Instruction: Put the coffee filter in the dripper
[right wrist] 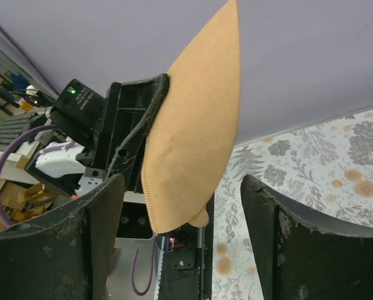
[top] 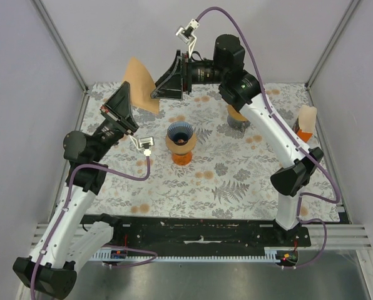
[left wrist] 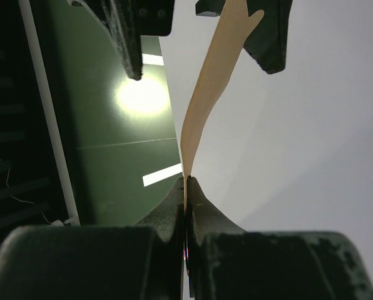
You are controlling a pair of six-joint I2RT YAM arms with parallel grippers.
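In the top view a tan coffee filter (top: 141, 87) is upright, pinched at one side in my left gripper (top: 127, 94), whose fingers are shut on it in the left wrist view. My right gripper (top: 169, 87) is at the filter's other side with fingers apart; in the right wrist view the filter (right wrist: 189, 137) lies in front of and between them. An orange dripper (top: 181, 157) with a ribbed cone inside stands below, in the middle of the table.
A second dripper (top: 236, 119) on a glass stands at the right back, partly under the right arm. An orange box with filters (top: 304, 125) is at the right edge. The floral table (top: 218, 187) is clear at the front.
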